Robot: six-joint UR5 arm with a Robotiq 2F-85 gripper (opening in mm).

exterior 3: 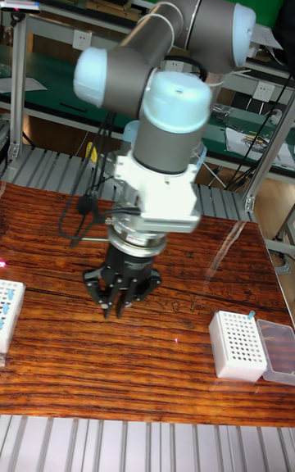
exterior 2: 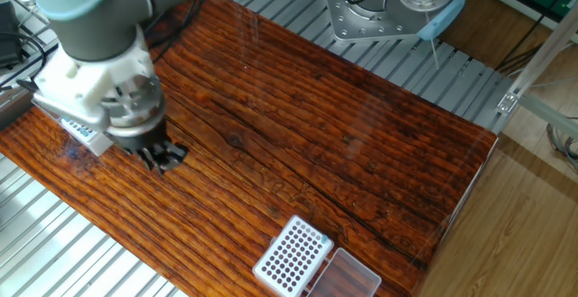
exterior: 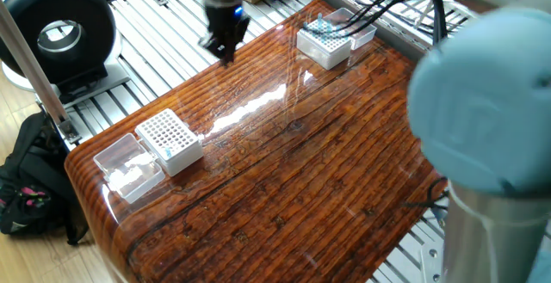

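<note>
My black gripper (exterior 3: 113,311) hangs above the wooden table between two white racks, its fingertips close together and nothing visible between them. The blurred gripper (exterior: 226,58) is over the table's far edge in exterior view 1; in exterior view 2 the gripper (exterior 2: 161,167) points down past the table's middle. One white rack (exterior: 179,157), full of mostly empty holes, has a light-blue piece (exterior 3: 251,315) at a corner. Several blue pieces stand in the other white rack (exterior: 325,52), which is partly cut off at the left of exterior view 3.
A clear open lid (exterior 2: 346,277) lies against the mostly empty rack, and another clear lid (exterior: 362,33) is behind the other rack. Dark cables hang along the arm. The glossy wooden table (exterior: 284,180) is bare between the racks.
</note>
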